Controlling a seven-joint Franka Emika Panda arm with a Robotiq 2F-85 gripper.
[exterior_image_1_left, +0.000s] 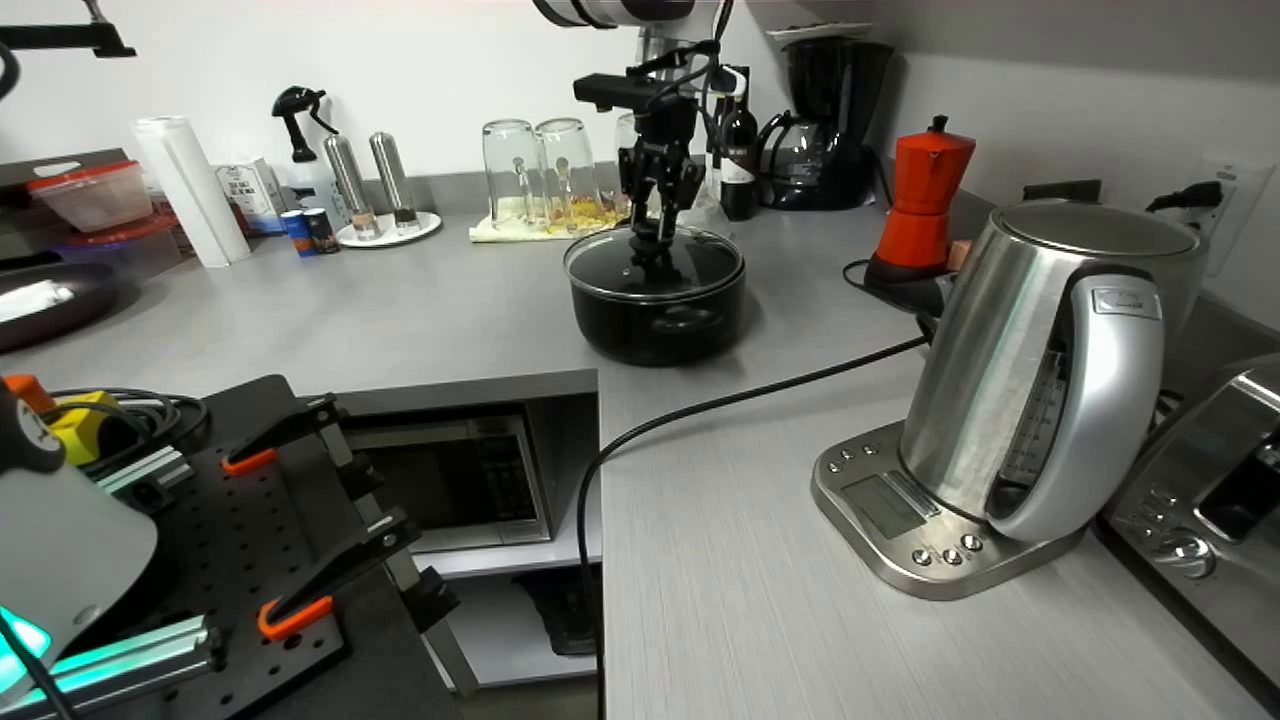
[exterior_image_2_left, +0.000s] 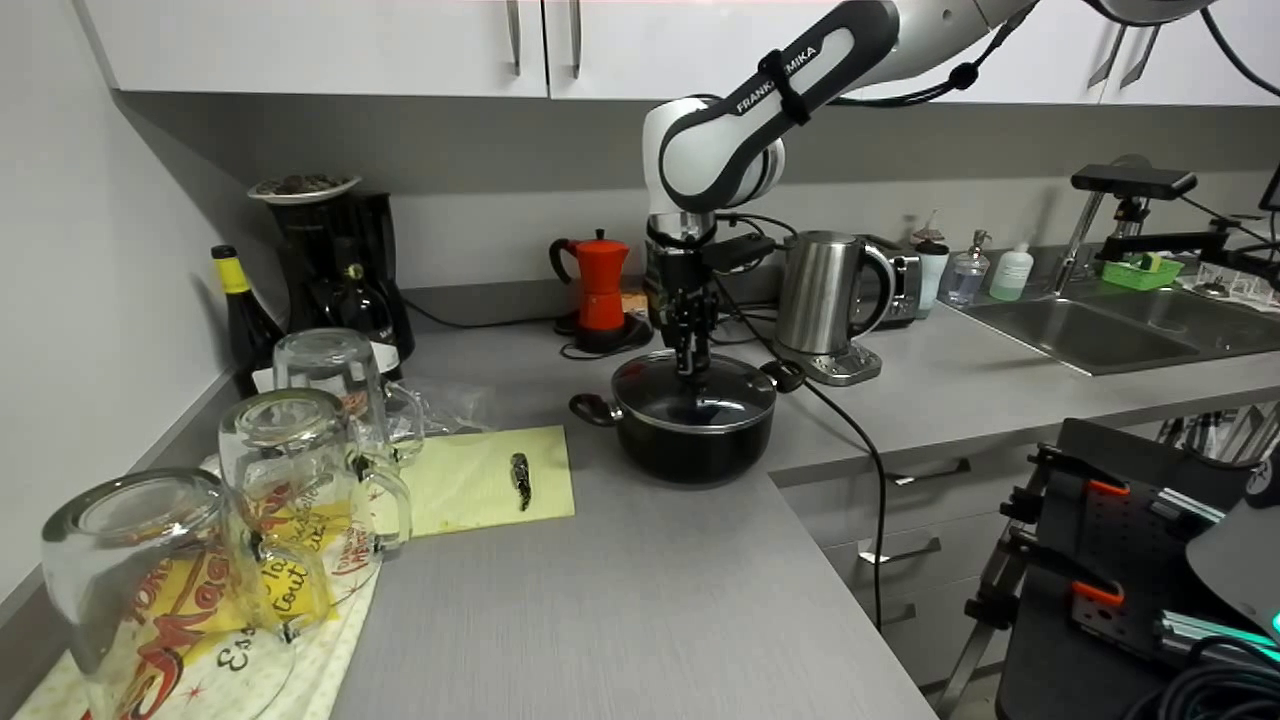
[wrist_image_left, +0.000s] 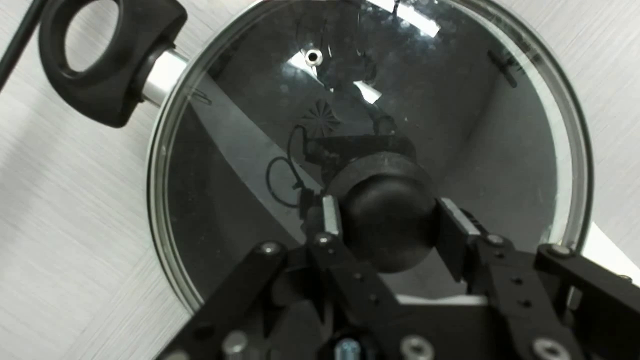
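A black pot (exterior_image_2_left: 696, 454) with two side handles stands on the grey counter near its inner corner. Its clear glass lid (wrist_image_left: 252, 120) with a metal rim lies across the top, looking seated on the rim. The lid's round black knob (wrist_image_left: 387, 240) sits between my two fingers in the wrist view. My gripper (exterior_image_2_left: 691, 362) points straight down over the pot, shut on that knob. What is inside the pot cannot be made out through the dark, reflecting glass.
Upturned glass mugs (exterior_image_2_left: 288, 480) and a yellow cloth (exterior_image_2_left: 462, 480) with a small dark object (exterior_image_2_left: 521, 480) lie beside the pot. A red moka pot (exterior_image_1_left: 926, 198), steel kettle (exterior_image_1_left: 1020, 360) and black cable (exterior_image_1_left: 744, 394) are close by. Counter just left of the pot (exterior_image_1_left: 420, 300) in exterior view 1 is clear.
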